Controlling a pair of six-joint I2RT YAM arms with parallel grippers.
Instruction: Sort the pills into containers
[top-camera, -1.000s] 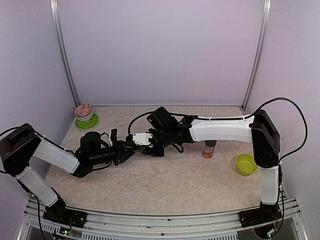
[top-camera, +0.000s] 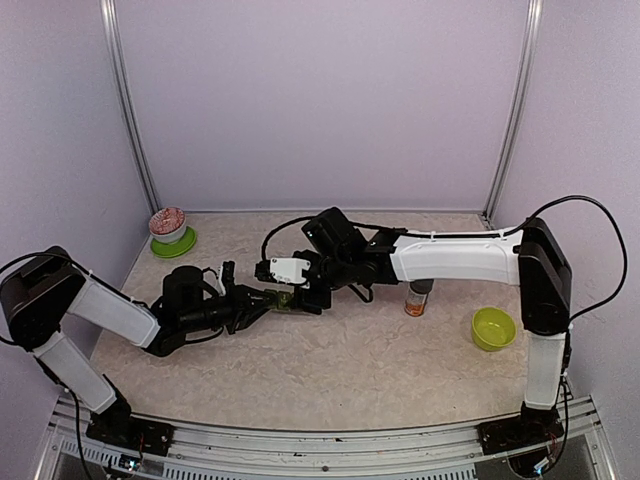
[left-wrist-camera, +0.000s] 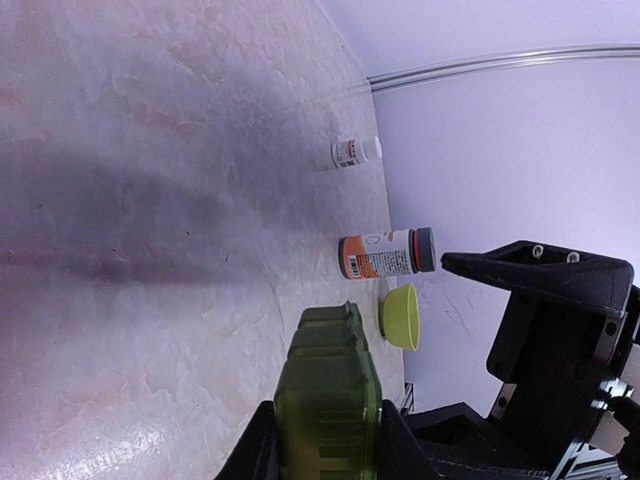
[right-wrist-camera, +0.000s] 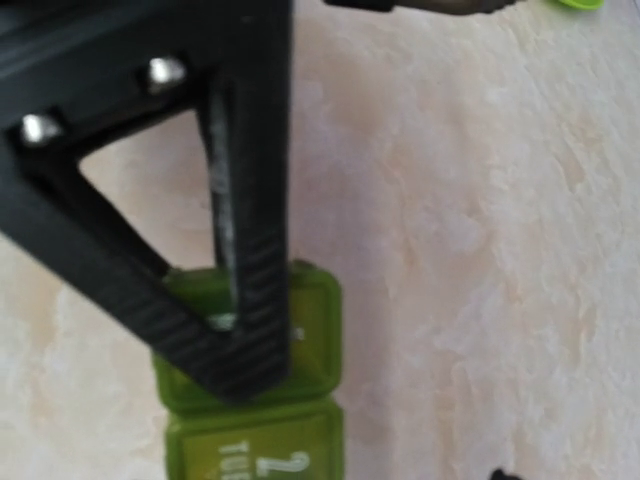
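Note:
A green pill organizer (left-wrist-camera: 328, 400) is gripped at its near end by my left gripper, seen in the left wrist view. In the right wrist view, two compartments of the organizer (right-wrist-camera: 260, 440) show with their lids down; one is marked "2 TUE". My right gripper is open, with one finger (right-wrist-camera: 250, 350) in front of the compartment beside it. Whether that finger touches the lid cannot be told. An orange-labelled pill bottle (top-camera: 416, 298) stands on the table to the right, partly behind the right arm. No loose pills are visible.
A small white bottle (left-wrist-camera: 350, 152) stands farther off in the left wrist view. On the right is a yellow-green bowl (top-camera: 493, 328); at the back left, a patterned bowl (top-camera: 168, 224) rests on a green plate (top-camera: 188, 242). The table's front middle (top-camera: 300, 380) is clear.
The right arm and gripper have shifted slightly to the right, away from my left gripper. More of the green organizer shows between the two grippers. The left arm has barely moved.

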